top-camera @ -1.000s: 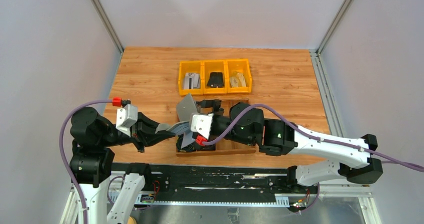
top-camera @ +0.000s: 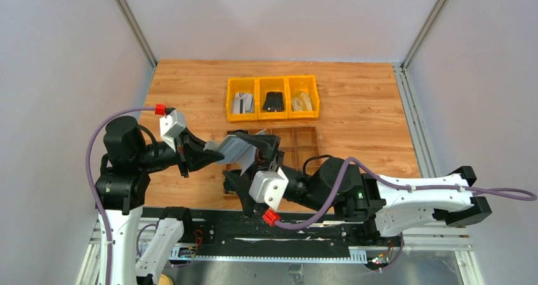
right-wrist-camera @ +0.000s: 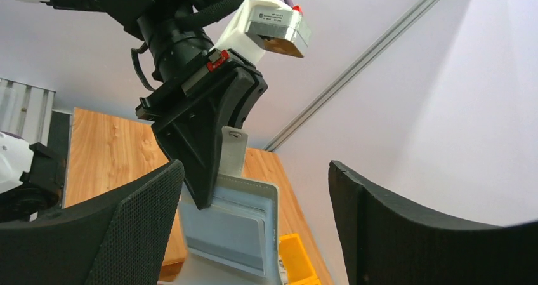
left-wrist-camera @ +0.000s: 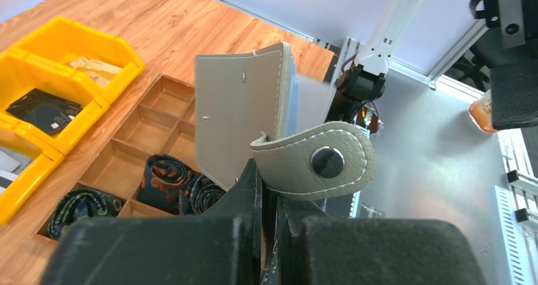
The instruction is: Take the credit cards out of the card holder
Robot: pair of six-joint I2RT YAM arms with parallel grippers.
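Observation:
The grey card holder (left-wrist-camera: 238, 101) hangs in the air with its cover spread. My left gripper is shut on its edge near the snap strap (left-wrist-camera: 323, 161). Clear bluish sleeves (right-wrist-camera: 225, 231) face my right gripper, which stands open with nothing between its fingers. In the top view the card holder (top-camera: 235, 150) spans the space between both grippers. In the right wrist view it lies beyond the gap between my right fingertips. Whether any card sits inside the sleeves cannot be told.
A yellow three-part bin (top-camera: 271, 82) with small items stands at the back. Below the card holder is a brown wooden compartment tray (top-camera: 304, 139), with dark coiled bundles (left-wrist-camera: 168, 177) in some compartments. Bare table (top-camera: 361, 126) lies to the right.
My left gripper has moved up and slightly right with the card holder, which has turned. The right gripper has rotated; its fingers now stand wide apart.

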